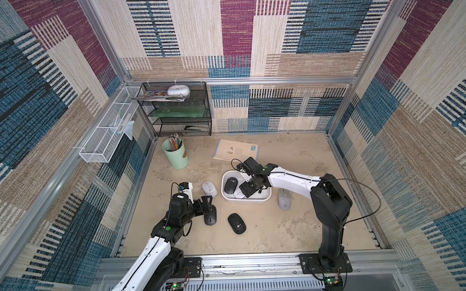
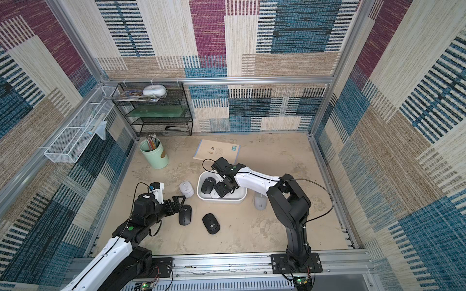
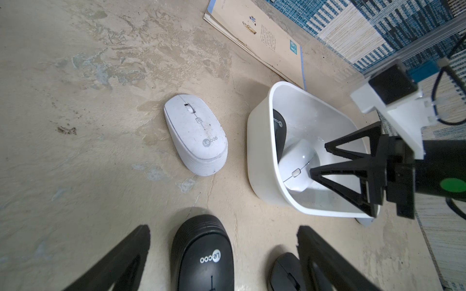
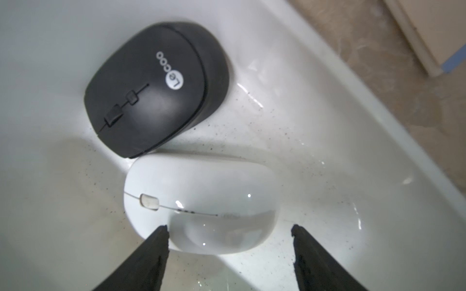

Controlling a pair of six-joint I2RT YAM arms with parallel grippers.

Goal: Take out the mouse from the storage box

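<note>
The white storage box (image 3: 262, 160) holds a black mouse (image 4: 150, 87) and a glossy white mouse (image 4: 203, 194) lying against each other. My right gripper reaches down into the box with its fingers apart. In the right wrist view the white mouse appears ahead of and between the fingertips, and no grip on it shows. Outside the box, to its left, my left gripper is open above the table. One black mouse (image 3: 206, 262) lies below its spread fingers, and nothing is held there.
On the table around the box are a pale mouse (image 3: 196, 131), another black mouse (image 1: 237, 223) and a grey mouse (image 1: 284, 199). Behind the box lies a booklet (image 1: 236, 149). A green pen cup (image 1: 175, 157) and a black rack (image 1: 208, 111) stand at the back left.
</note>
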